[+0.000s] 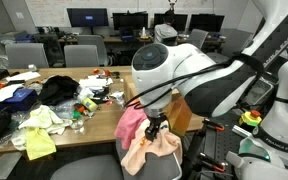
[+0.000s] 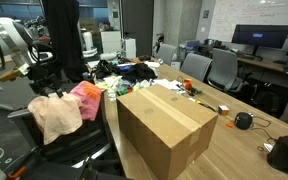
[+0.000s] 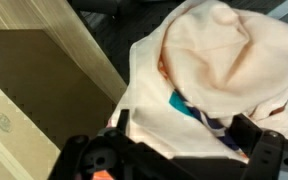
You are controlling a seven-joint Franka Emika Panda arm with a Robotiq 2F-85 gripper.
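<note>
A pale peach cloth (image 1: 152,155) is draped in loose folds over something grey at the table's near side. In exterior view 2 the same cloth (image 2: 56,118) hangs beside a pink cloth (image 2: 88,98). My gripper (image 1: 157,128) is right over the peach cloth, pointing down. The wrist view has the gripper open, its two fingers wide apart, with cloth folds (image 3: 209,75) spread below and between them. Whether the fingertips touch the fabric, I cannot tell. A strip of dark blue and teal (image 3: 184,104) shows among the folds.
A large cardboard box (image 2: 167,122) stands on the table near the cloths. Farther along the table lie a yellow cloth (image 1: 42,130), dark clothing (image 1: 58,90) and several small items. A black kettle-like object (image 2: 286,155) sits at the near right corner of the table in exterior view 2.
</note>
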